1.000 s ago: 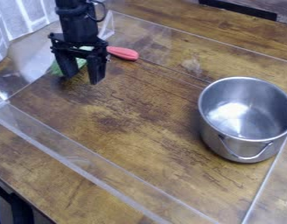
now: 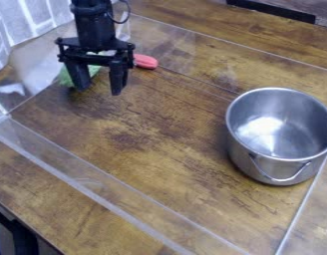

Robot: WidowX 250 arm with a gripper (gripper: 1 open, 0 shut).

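Note:
My black gripper (image 2: 97, 72) hangs at the upper left of the camera view, its fingers apart and pointing down over a green object (image 2: 68, 74) that is mostly hidden behind it. A pink object (image 2: 145, 62) lies just right of the gripper. Whether anything sits between the fingers is hard to tell. A large steel pot (image 2: 277, 136) stands at the right.
The wooden table (image 2: 153, 169) is clear in the middle and front. Clear panels line its edges, with a pale crumpled covering at the upper left.
The gripper has shifted slightly, its body now turned a little differently over the green object. The pot and pink object stay where they were.

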